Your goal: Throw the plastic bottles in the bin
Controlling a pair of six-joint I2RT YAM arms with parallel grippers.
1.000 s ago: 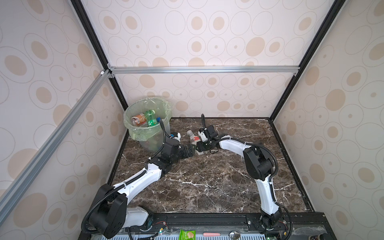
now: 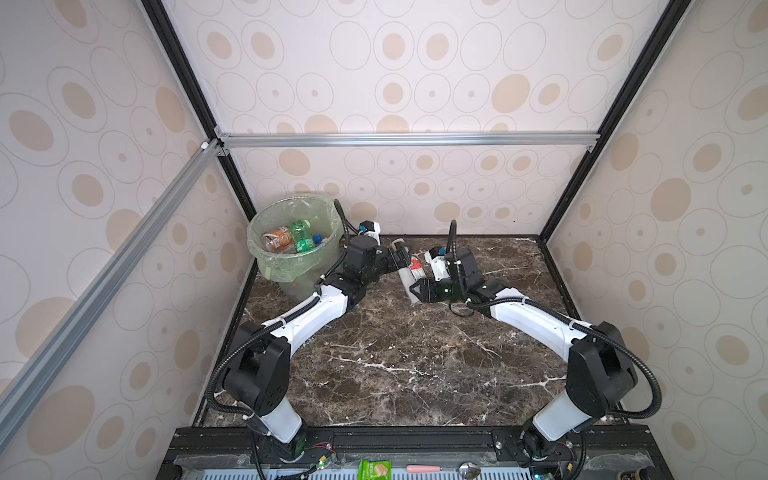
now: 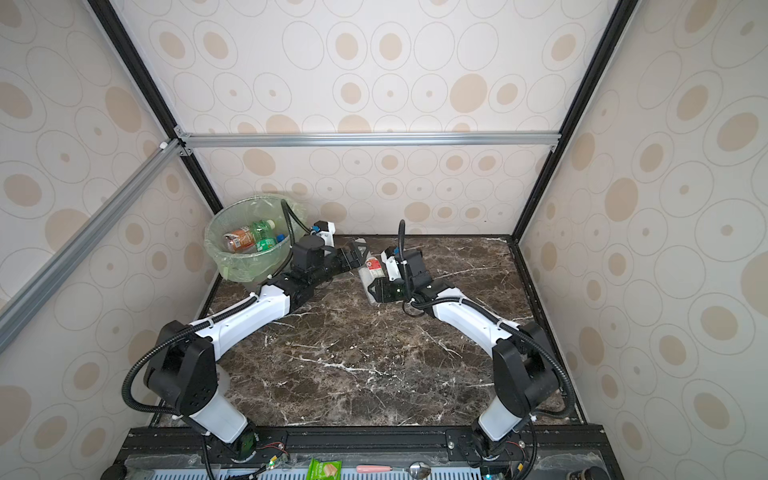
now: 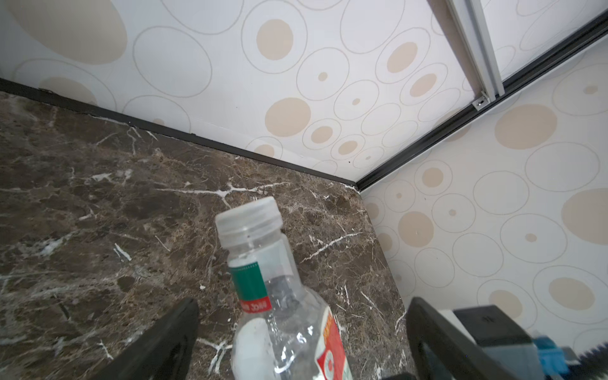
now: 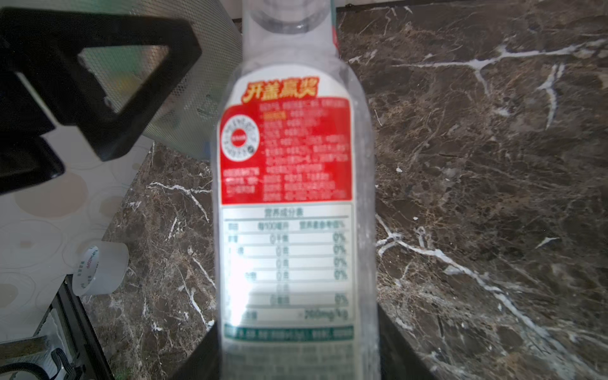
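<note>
A clear bottle with a red and white label (image 5: pixel 285 190) is lifted near the middle, my right gripper (image 2: pixel 416 290) shut on it; it fills the right wrist view. My left gripper (image 2: pixel 396 257) is open beside the bottle's upper part; in the left wrist view the bottle (image 4: pixel 285 335) stands between its blurred fingers, with no contact visible. The bin (image 2: pixel 280 268), lined with a green bag, stands at the back left holding several bottles, among them an orange-labelled one (image 2: pixel 277 238) and a green one (image 2: pixel 302 235).
The dark marble table (image 2: pixel 416 368) is clear at the front and back right. Patterned walls and metal rails enclose it on the back and sides.
The bottle has risen and moved right in my right gripper. My left gripper has moved up and rightward toward the bottle's upper part.
</note>
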